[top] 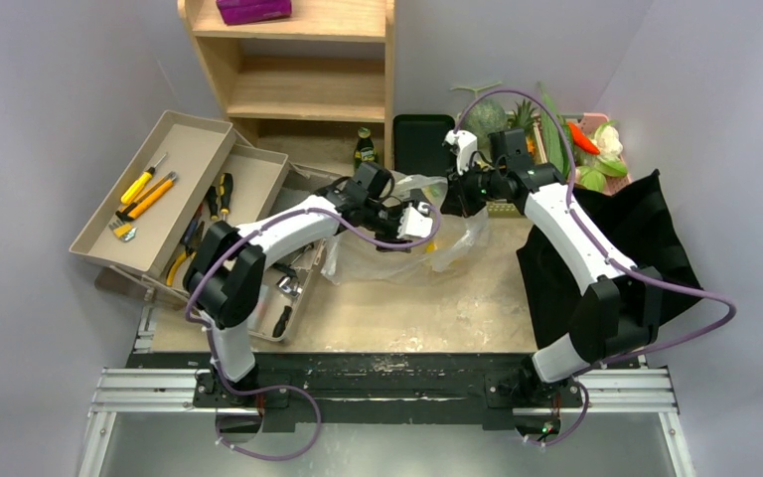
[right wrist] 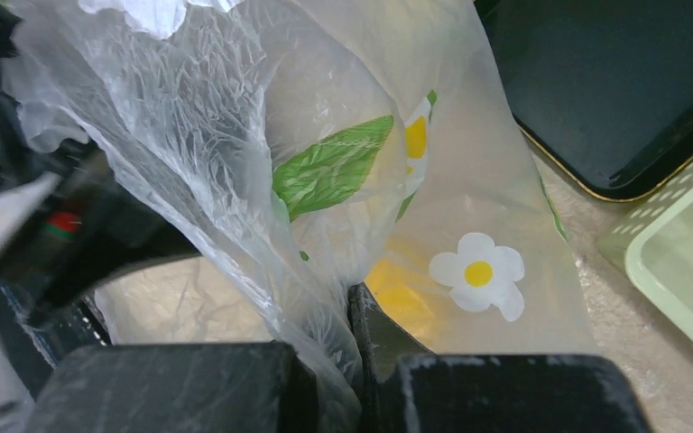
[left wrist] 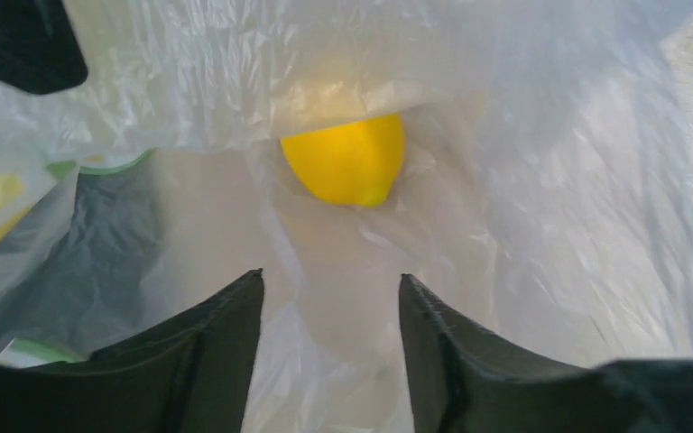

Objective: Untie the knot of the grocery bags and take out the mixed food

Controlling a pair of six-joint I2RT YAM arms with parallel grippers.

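A translucent plastic bag (top: 358,260) with daisy prints lies on the middle of the worktop. My left gripper (top: 397,234) reaches into it from above, open, its fingertips apart with nothing between them in the left wrist view. Beyond them inside the bag sits a yellow food item (left wrist: 343,162), partly hidden by plastic. My right gripper (top: 452,204) is shut on the bag's gathered edge, which rises from between its fingers in the right wrist view.
A dark tray (top: 419,134) and green bottle (top: 365,149) stand behind the bag, tool boxes (top: 99,234) at left, baskets of vegetables (top: 606,149) and a black bag (top: 596,243) at right. The front worktop (top: 407,318) is clear.
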